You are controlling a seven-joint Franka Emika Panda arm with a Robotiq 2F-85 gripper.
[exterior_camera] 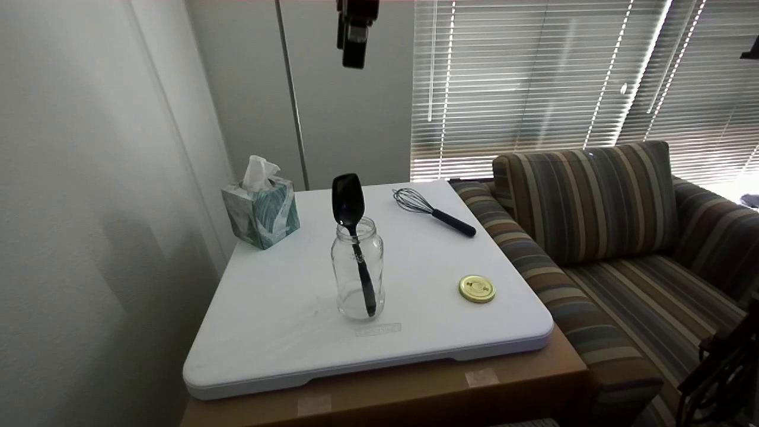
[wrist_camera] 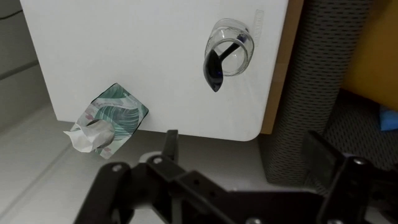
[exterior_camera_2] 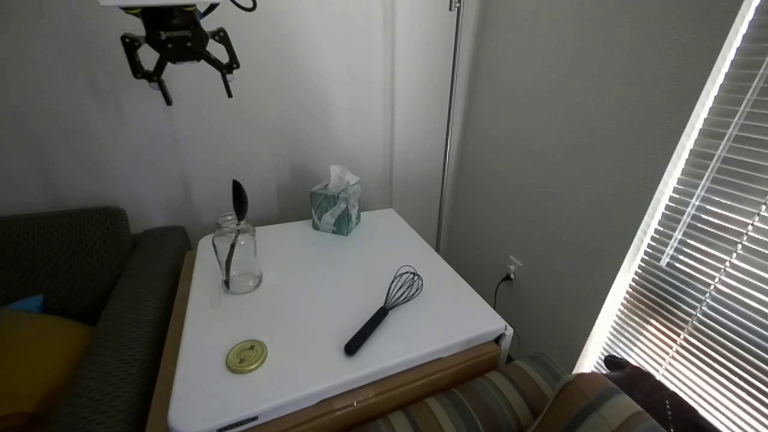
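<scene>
High above the table hangs my gripper (exterior_camera_2: 200, 101), open and empty, its two fingers spread apart. A clear glass jar (exterior_camera: 343, 277) stands upright near the front of the white tabletop (exterior_camera: 270, 313). Inside it leans a black spoon (exterior_camera: 348, 199), handle down on the jar's bottom and bowl sticking out past the rim. A whisk (exterior_camera_2: 368, 329) with a black handle lies flat on the table, and a gold lid (exterior_camera_2: 246, 356) rests flat, apart from the jar. In the wrist view, the spoon's bowl (wrist_camera: 213, 71) shows beyond the fingers, well clear of them.
A green and white tissue box (exterior_camera_2: 336, 209) stands at the table edge by the wall. A striped armchair (exterior_camera: 590, 206) and a dark sofa (exterior_camera_2: 65, 266) border the table. The tabletop's middle is clear.
</scene>
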